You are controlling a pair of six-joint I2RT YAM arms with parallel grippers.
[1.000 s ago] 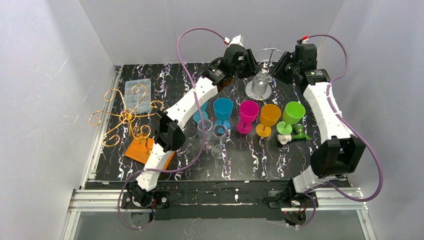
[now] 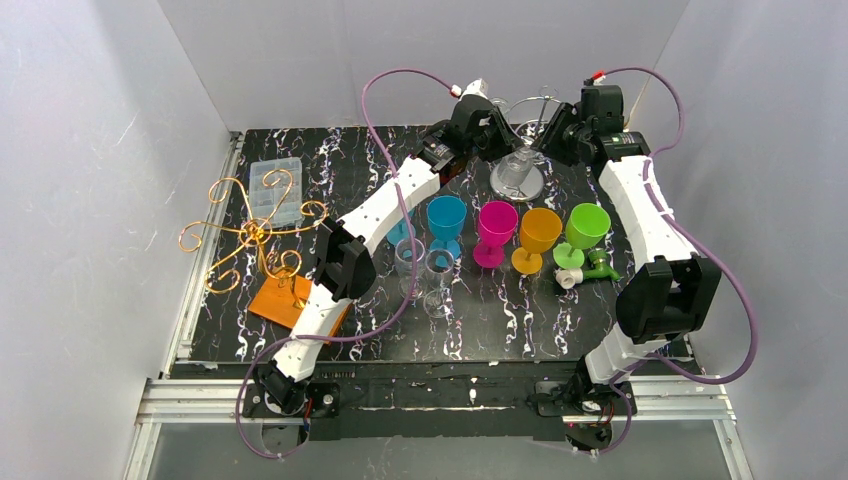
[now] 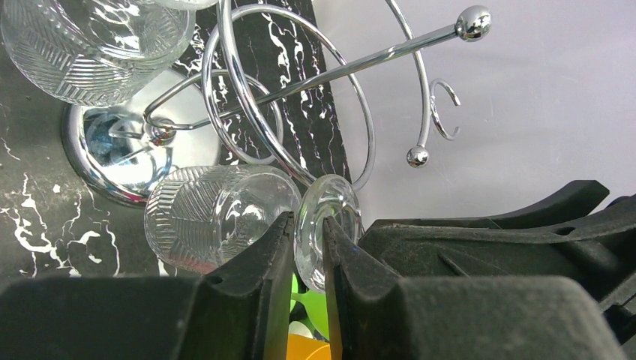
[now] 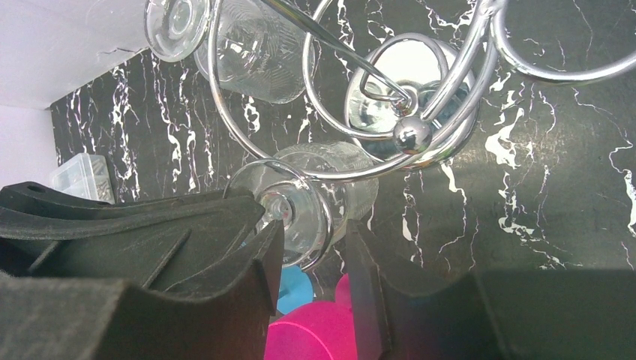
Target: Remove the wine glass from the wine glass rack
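Note:
A chrome wine glass rack (image 2: 516,180) stands at the back right, with clear glasses hanging in its rings. My left gripper is at the foot (image 3: 337,202) of the nearest hanging glass (image 3: 187,217), its fingers close on either side of it; whether they touch it is unclear. My right gripper stands open at the rack from the right, just short of that glass, whose foot shows in the right wrist view. The two grippers face each other closely in the top view.
Coloured goblets (image 2: 496,225) and clear flutes (image 2: 438,285) stand in front of the rack. A gold rack (image 2: 255,235), plastic box (image 2: 285,180) and orange board (image 2: 272,300) are at left. The back wall is close behind.
Both grippers have moved slightly toward each other at the rack, the left one also a little downward in the top view. The goblets are unchanged.

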